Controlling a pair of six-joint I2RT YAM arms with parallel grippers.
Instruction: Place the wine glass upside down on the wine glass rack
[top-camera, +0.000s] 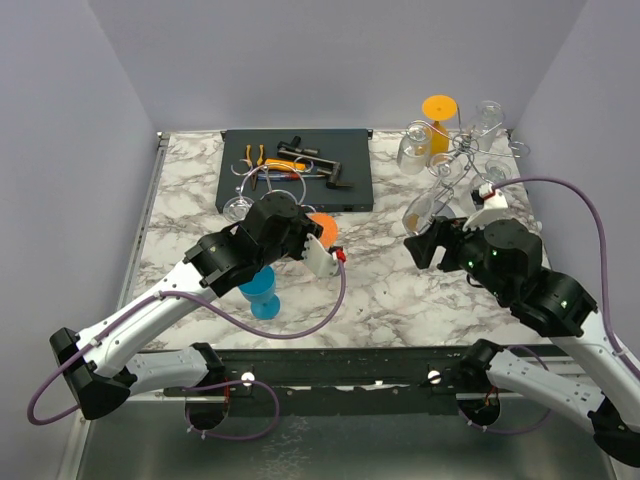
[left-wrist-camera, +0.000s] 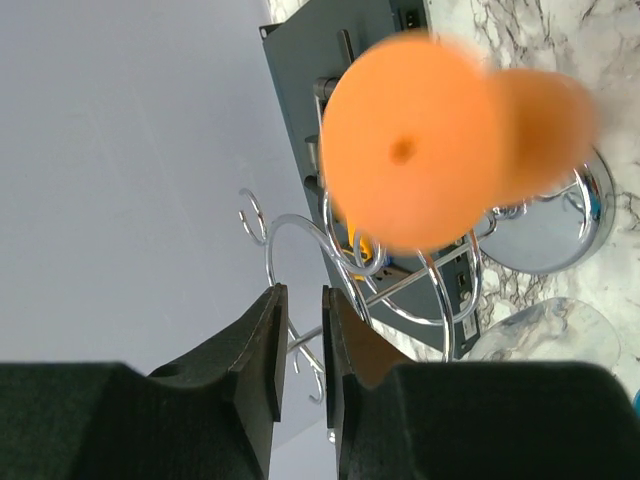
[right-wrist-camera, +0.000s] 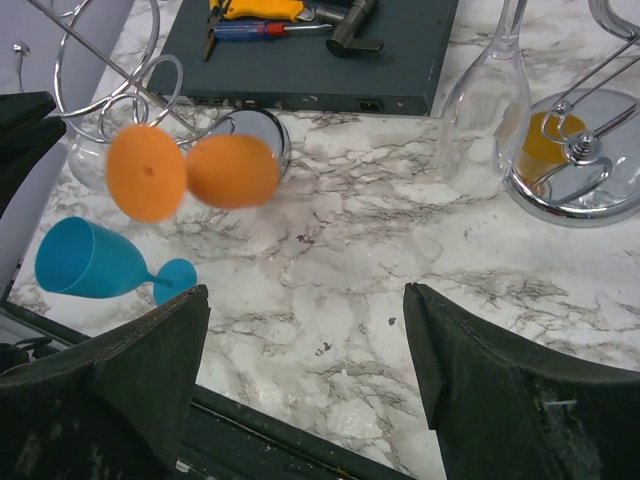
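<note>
The orange wine glass (right-wrist-camera: 235, 172) is motion-blurred in the right wrist view, its foot and bowl apart from any finger. It is beside the left chrome rack (right-wrist-camera: 284, 140), not hanging in it. In the left wrist view, the same glass (left-wrist-camera: 410, 150) shows its round foot toward the camera, beyond my fingertips. My left gripper is slightly open, with a narrow empty gap. Up at the right rack, my right gripper stands wide open and empty. From above, part of the orange glass (top-camera: 326, 232) shows beside the left gripper, which hides the rest.
A blue glass (top-camera: 263, 292) is on the table in front of the left rack, which also carries a clear glass (top-camera: 238, 208). Behind lies a dark tool board (top-camera: 343, 198). The right rack holds a yellow glass (top-camera: 439, 108) and several clear ones. Mid-table is free.
</note>
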